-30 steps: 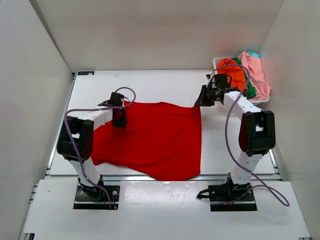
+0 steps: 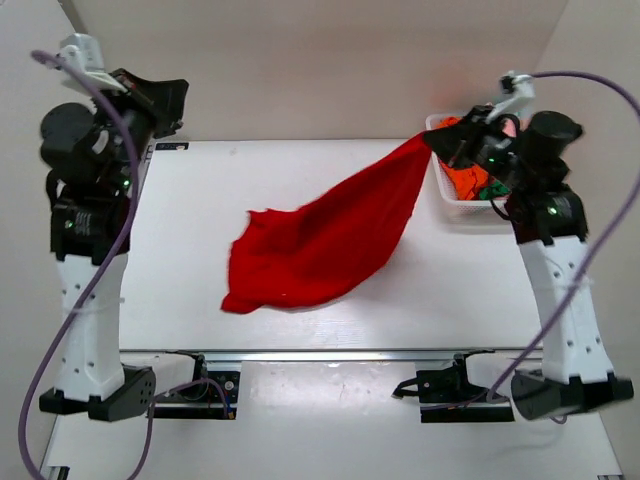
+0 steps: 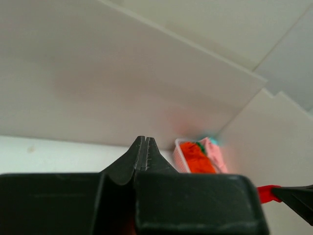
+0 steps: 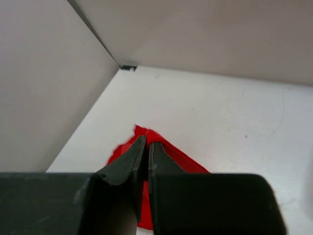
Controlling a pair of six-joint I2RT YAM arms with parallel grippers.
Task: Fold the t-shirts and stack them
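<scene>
The red T-shirt (image 2: 318, 248) hangs by one corner from my right gripper (image 2: 452, 150), raised at the right. From there it slants down to the left, its lower part bunched over the middle of the table. In the right wrist view, red cloth (image 4: 178, 155) runs out from between the closed fingertips. My left gripper (image 2: 178, 108) is high at the far left, well apart from the shirt. The left wrist view shows its fingers (image 3: 128, 160) pressed together with no cloth between them.
A white basket (image 2: 470, 212) with orange (image 2: 466, 182) and green clothes stands at the back right, partly hidden behind my right arm. Pink cloth (image 3: 213, 152) shows there in the left wrist view. The table (image 2: 190, 240) is bare around the shirt.
Both arms have risen and moved outward. The shirt, spread wide across the table before, now hangs from the right gripper only. The left gripper, at the cloth a second ago, is now away from it.
</scene>
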